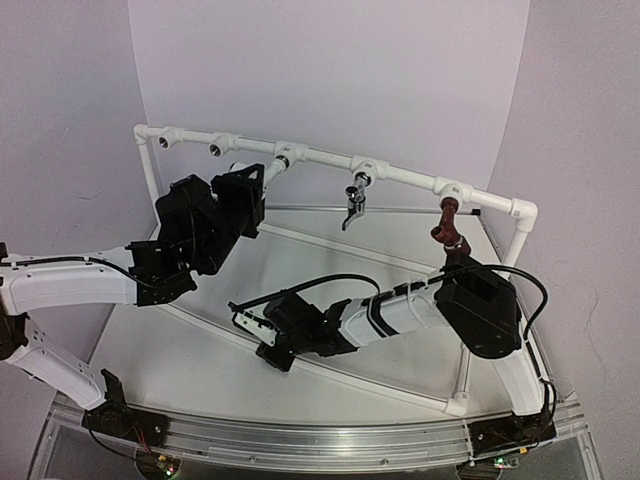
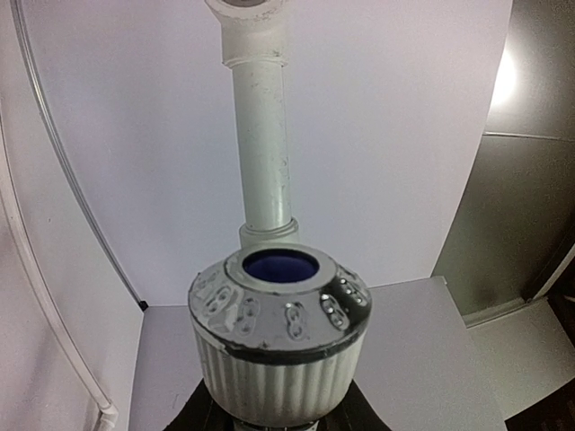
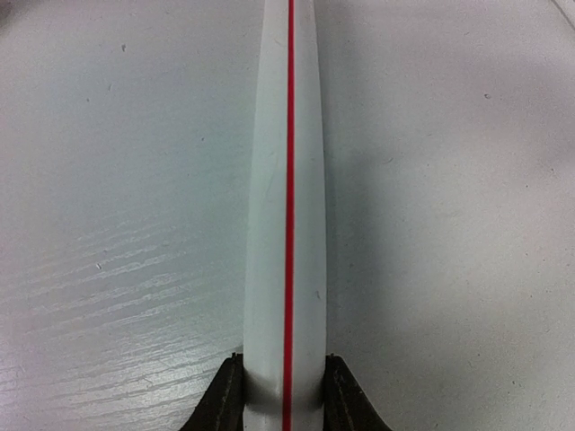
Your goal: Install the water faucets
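A white faucet (image 1: 274, 170) reaches from my left gripper (image 1: 258, 190) up to the middle tee (image 1: 290, 151) of the top rail, its end at the tee's mouth. How deep it sits cannot be told. In the left wrist view its ribbed knob (image 2: 283, 377), grey on top with a dark blue centre, fills the space between the fingers, which are shut on it. A chrome faucet (image 1: 355, 200) and a dark red faucet (image 1: 449, 228) hang from the two tees to the right. My right gripper is shut on the lower white pipe (image 3: 269, 224) with a red stripe.
Two tees (image 1: 168, 137) at the left end of the rail have empty mouths. The right forearm (image 1: 480, 310) stands just below the red faucet. Clear white floor (image 1: 240, 390) lies in front of the lower pipe.
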